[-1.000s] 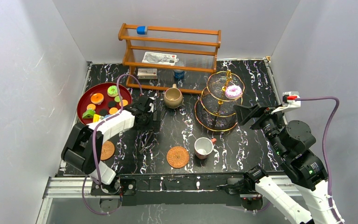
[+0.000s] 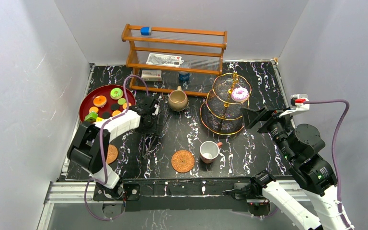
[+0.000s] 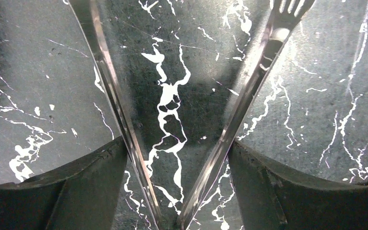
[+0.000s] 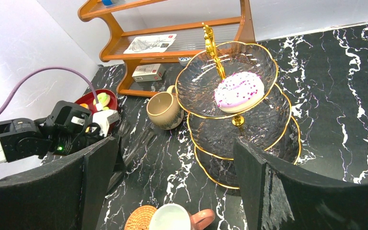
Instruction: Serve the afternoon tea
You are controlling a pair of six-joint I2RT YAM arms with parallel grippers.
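Metal tongs (image 3: 249, 91) with a fork end lie on the marble table; my left gripper is partly open over their two arms, its fingers at the outer sides. My right gripper is open, empty, high at the right. The tiered stand (image 2: 214, 125) carries a pink-sprinkled donut (image 2: 240, 95) on top. A red tray (image 2: 86, 103) of assorted sweets stands at the left. A beige mug (image 2: 178, 100) is behind the tongs; a white cup (image 2: 209, 151) stands front centre.
A wooden rack (image 2: 187, 40) with small boxes stands at the back. Round woven coasters (image 2: 182, 161) lie at front centre and left, the left one partly hidden by my arm. Bare table shows right of the stand.
My left arm and its cable have shifted slightly over the last second, with the gripper staying over the tongs. The right arm has not moved.
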